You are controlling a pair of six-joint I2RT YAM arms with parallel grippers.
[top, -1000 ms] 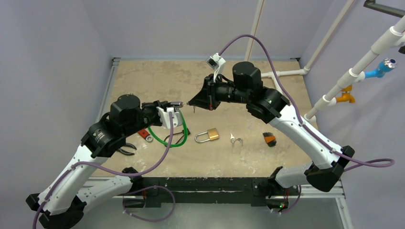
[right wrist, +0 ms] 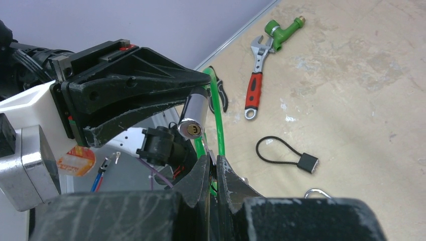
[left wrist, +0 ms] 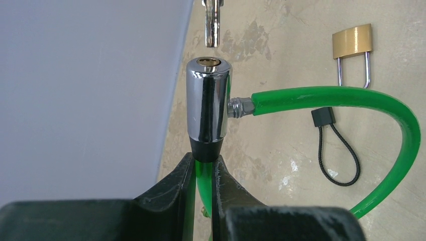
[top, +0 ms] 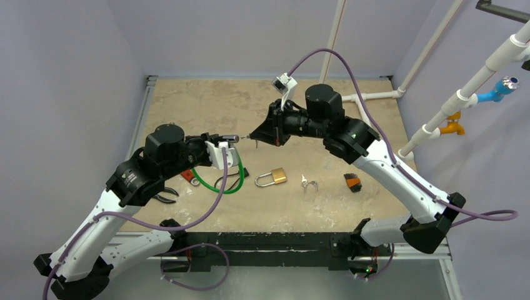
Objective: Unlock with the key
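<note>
My left gripper is shut on the green cable lock (left wrist: 208,105), just below its chrome cylinder, whose keyhole (left wrist: 208,62) faces up in the left wrist view. A metal key (left wrist: 212,27) is just beyond that keyhole, apart from it. In the right wrist view my right gripper is shut on the thin key, pointed toward the cylinder (right wrist: 193,115). In the top view the two grippers face each other above the board, with a small gap between key and lock.
Below lie a brass padlock (top: 278,175), a black looped cable (right wrist: 281,160), a wrench (right wrist: 253,88), a green fitting (right wrist: 286,30), loose keys (top: 306,184) and a brush (top: 352,182). White pipes with valves line the right wall.
My right gripper has drawn slightly to the right with the key, widening the gap to the lock. The left arm looks unchanged.
</note>
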